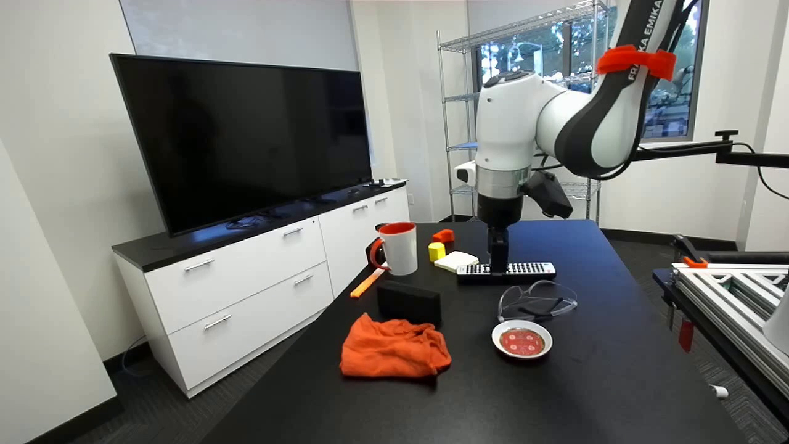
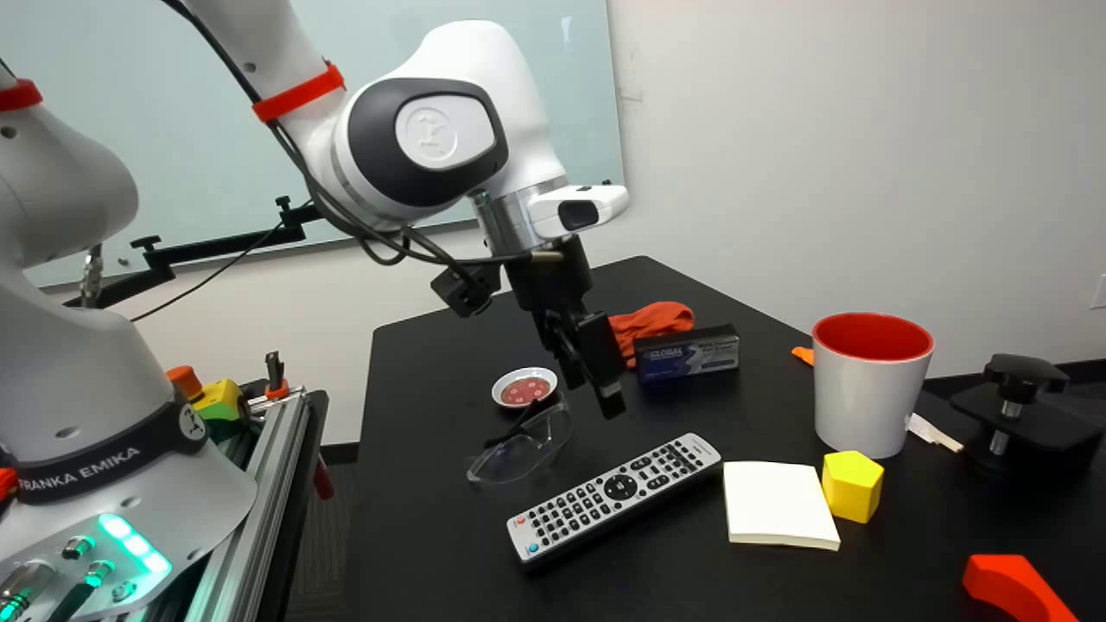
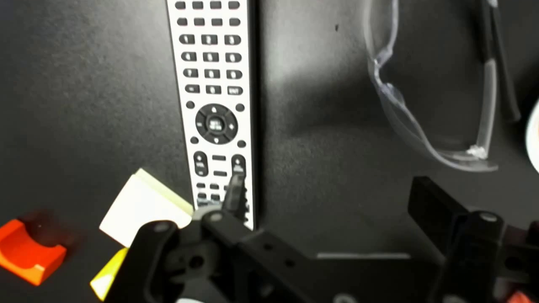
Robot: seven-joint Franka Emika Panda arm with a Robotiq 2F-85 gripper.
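My gripper points down with its fingers wide apart and nothing between them. In the wrist view, one finger [image 3: 233, 194] overlaps the lower end of the silver button remote [image 3: 214, 101], while the other is over bare table. Clear safety glasses [image 3: 404, 108] with dark temples lie to the right of the remote, outside the fingers. Exterior view 2 has the fingertips [image 2: 612, 403] above the table, beyond the remote [image 2: 612, 498] and beside the glasses [image 2: 529, 446]. A small white dish [image 2: 524, 388] with a red patterned centre sits close behind the glasses.
Near the remote are a white notepad [image 2: 778, 504], a yellow block [image 2: 852, 485], an orange piece [image 2: 1016, 587] and a tall white mug [image 2: 871, 404]. A dark box [image 1: 408, 303] and orange cloth [image 1: 396, 348] lie at the near left. The near table is otherwise clear.
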